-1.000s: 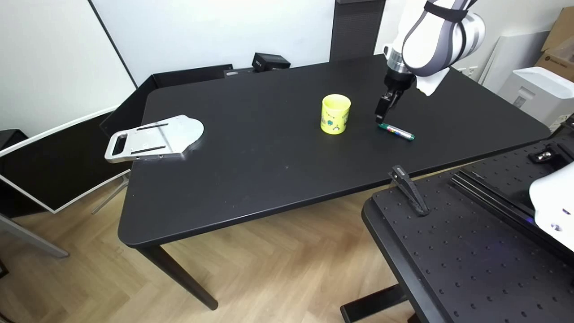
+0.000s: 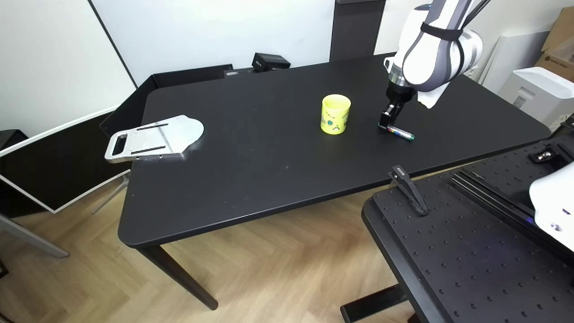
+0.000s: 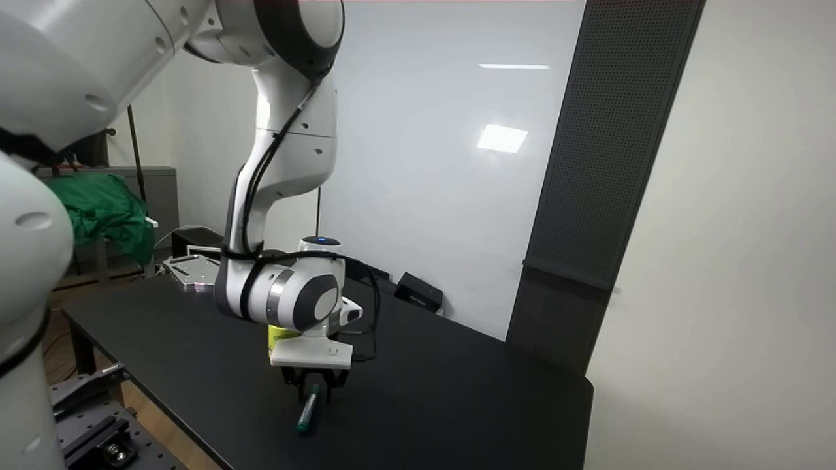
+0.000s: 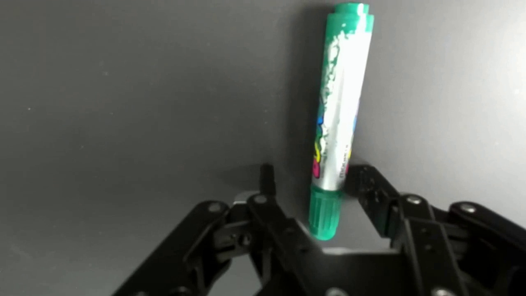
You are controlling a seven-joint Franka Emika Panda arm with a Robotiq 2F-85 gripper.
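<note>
A white-bodied marker with green ends (image 4: 342,103) lies on the black table, its capped end between the fingers of my gripper. In the wrist view the right finger (image 4: 377,197) is close beside the marker, while a gap separates it from the left finger (image 4: 267,180). The fingers are part open and not closed on it. Exterior view 1 has the gripper (image 2: 384,124) low at the table surface over the marker's near-cup end (image 2: 402,133). To the left stands an upright yellow cup (image 2: 334,115) with small printed figures; the arm mostly hides it in exterior view 2.
A silver metal plate (image 2: 161,137) rests at the table's far left edge. A black box (image 2: 270,62) sits along the back edge. The table (image 2: 253,161) is bare in the middle. A second dark perforated table (image 2: 473,258) stands at the front right.
Over the last second my gripper has come down and slightly right, from just above the marker to around its end. Marker and cup look unmoved.
</note>
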